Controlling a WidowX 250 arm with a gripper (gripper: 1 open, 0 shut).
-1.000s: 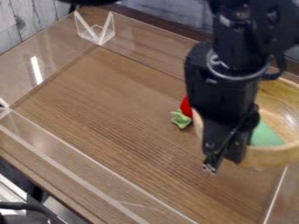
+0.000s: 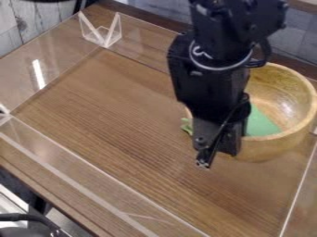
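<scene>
My black gripper (image 2: pixel 206 148) fills the upper middle and right of the camera view, its fingertips low over the near rim of a tan bowl (image 2: pixel 291 98) at the right. Inside the bowl a green object (image 2: pixel 260 123) shows behind the fingers. A small green piece (image 2: pixel 187 125) peeks out just left of the gripper. Whether anything is between the fingers is hidden, and their opening is hard to tell.
The wooden table (image 2: pixel 99 111) is clear across the left and front. A clear plastic V-shaped piece (image 2: pixel 102 30) stands at the back left. Clear plastic panels run along the left and right edges.
My gripper has moved left and slightly up over the last second, uncovering more of the bowl. The red object seen a second ago beside the bowl is now hidden.
</scene>
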